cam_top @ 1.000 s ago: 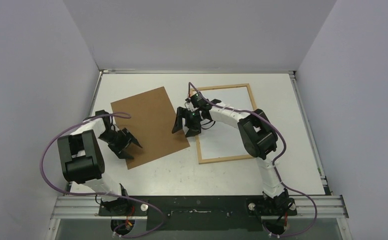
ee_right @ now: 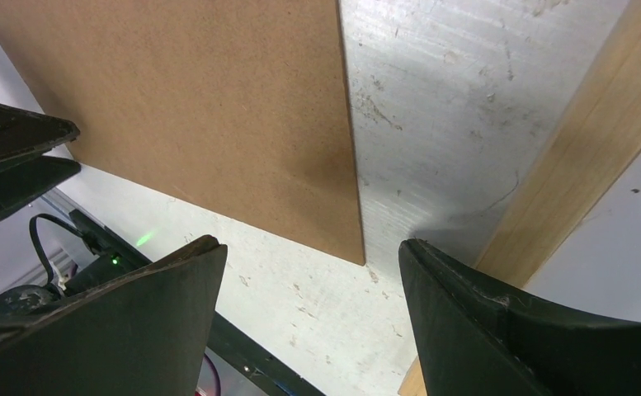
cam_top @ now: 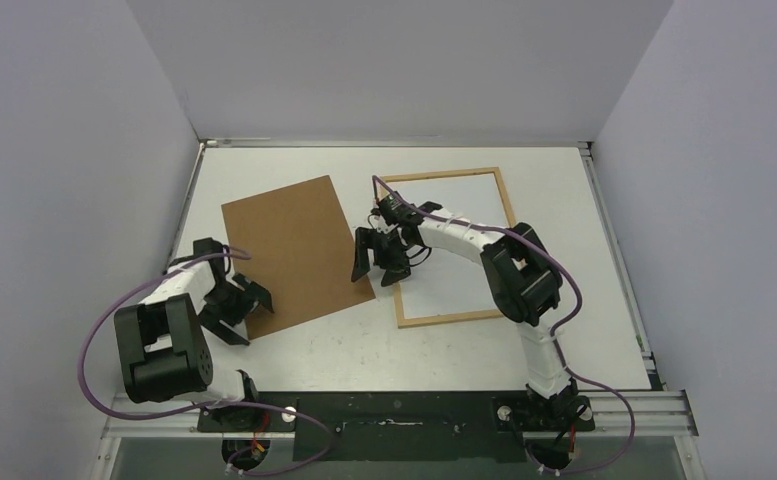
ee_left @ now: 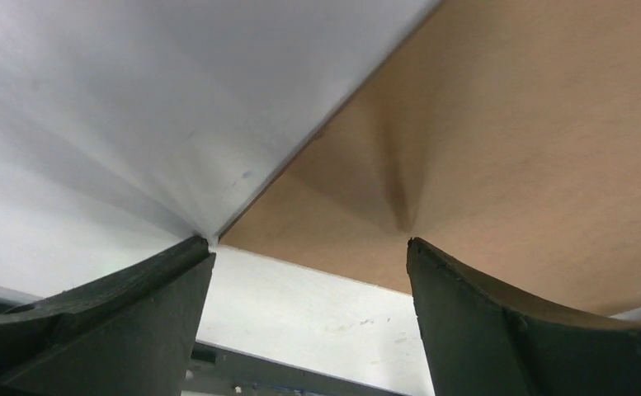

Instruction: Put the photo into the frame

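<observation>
A brown board (cam_top: 294,240), whose face shows no picture, lies flat on the white table. The wooden frame (cam_top: 447,319), with a white inner panel, lies to its right. My left gripper is open at the board's lower-left corner, fingers straddling that corner. My right gripper stands part open over the board's lower-right corner, with the frame's left bar just beside it. In the right wrist view another black gripper's fingers show at far left.
White table (cam_top: 604,300) is free right of the frame and in front of the board. Walls enclose the sides and back; a metal rail runs along the edges.
My left gripper has moved toward the front, to the board's corner. My right gripper has shifted slightly forward and right. The board's lower edge has moved slightly left over the last second.
</observation>
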